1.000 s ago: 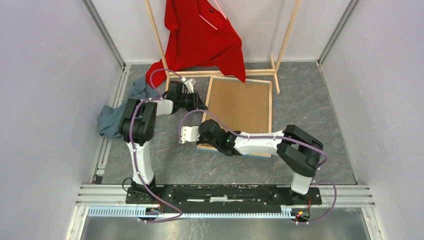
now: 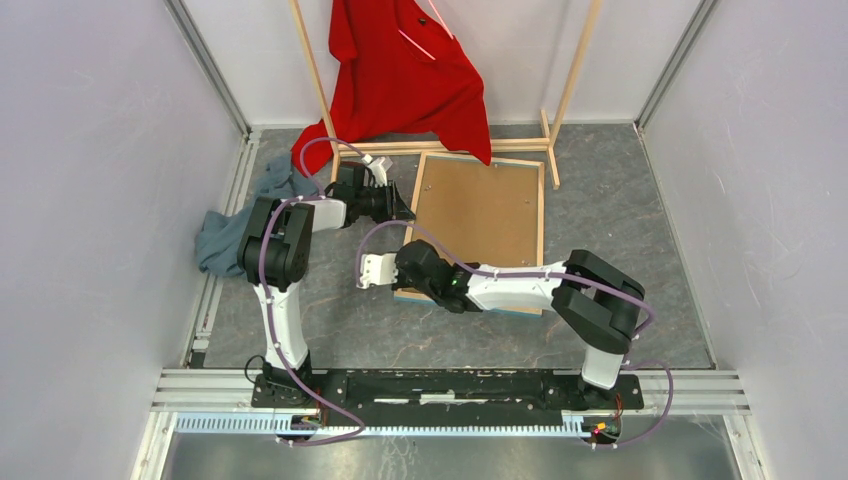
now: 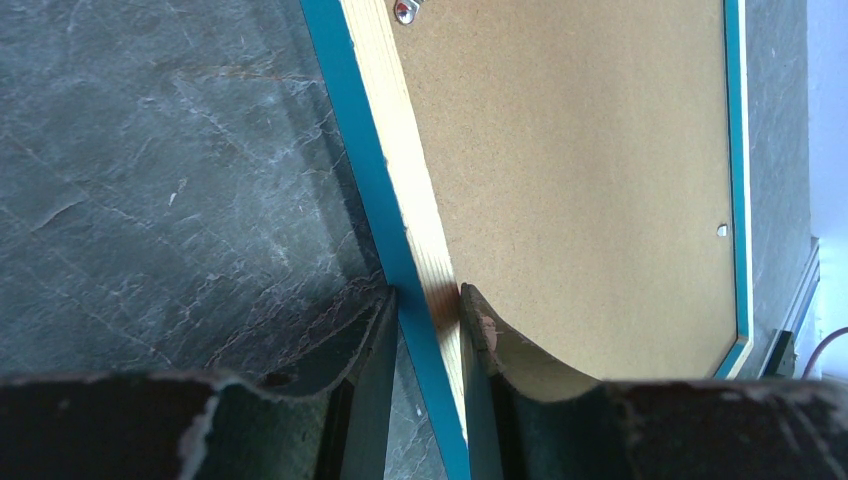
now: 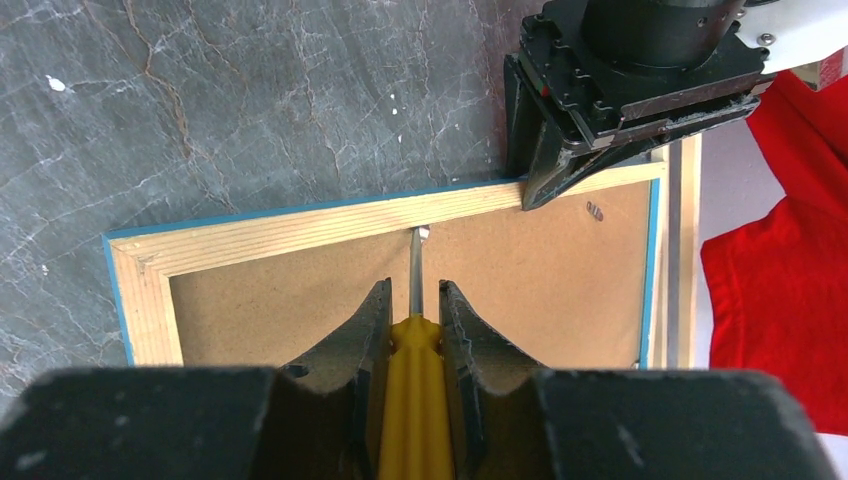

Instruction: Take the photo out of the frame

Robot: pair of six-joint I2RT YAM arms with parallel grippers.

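The photo frame (image 2: pixel 481 212) lies back-up on the grey floor, showing its brown backing (image 3: pixel 570 170) inside a wood rim with blue edge (image 4: pixel 300 221). My left gripper straddles the frame's left rim, a finger on each side. My right gripper is shut on a screwdriver with a yellow handle (image 4: pixel 415 400); its metal tip reaches a small metal tab (image 4: pixel 424 233) at the inner edge of that rim. Another tab (image 3: pixel 406 10) sits further along. The photo itself is not visible.
A red garment (image 2: pixel 400 80) hangs on a wooden rack (image 2: pixel 570 70) behind the frame. A blue-grey cloth (image 2: pixel 220 240) lies at left beside my left arm. Bare floor lies right of and in front of the frame.
My right arm with the screwdriver has shifted very slightly in the top view. My left arm and the frame look unchanged.
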